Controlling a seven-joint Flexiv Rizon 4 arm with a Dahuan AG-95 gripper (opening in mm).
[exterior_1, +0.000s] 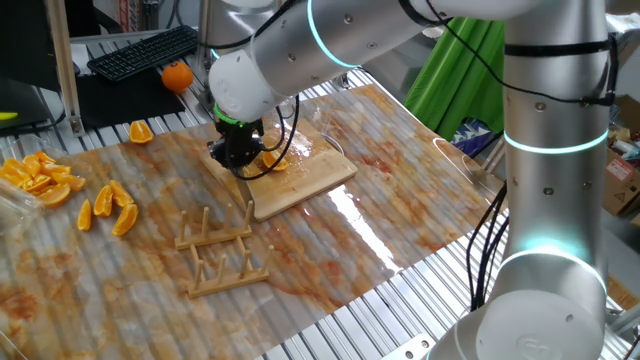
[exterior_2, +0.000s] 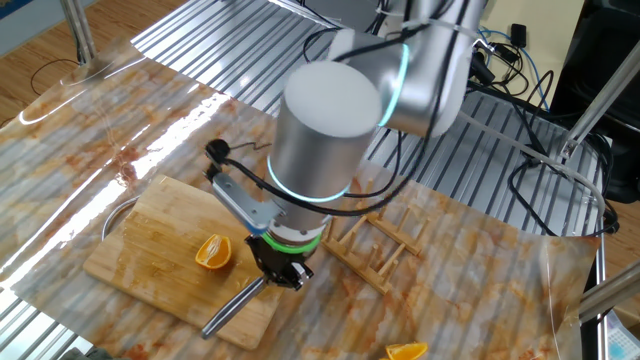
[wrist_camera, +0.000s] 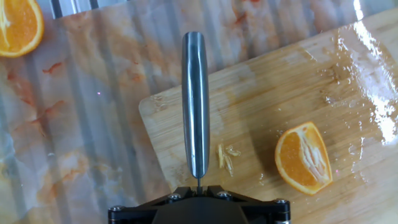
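Observation:
Shut on a knife (wrist_camera: 196, 106), my gripper stands low at the edge of the wooden cutting board (exterior_1: 305, 185). The knife's silver handle (exterior_2: 236, 306) sticks out from the fingers, over the board in exterior view 2; its blade is hidden or edge-on now. A cut orange piece (wrist_camera: 305, 158) lies on the board beside the gripper, and small pale scraps (wrist_camera: 227, 158) lie near the handle. In exterior view 1 the gripper (exterior_1: 240, 168) partly covers the board's left end. A wooden peg rack (exterior_1: 225, 258) lies in front of the board.
Several orange wedges (exterior_1: 103, 202) and a heap of pieces (exterior_1: 38, 180) lie at the left. A whole orange (exterior_1: 177, 77) sits at the back by a keyboard (exterior_1: 143, 52). The marbled sheet (exterior_1: 330, 260) right of the rack is clear.

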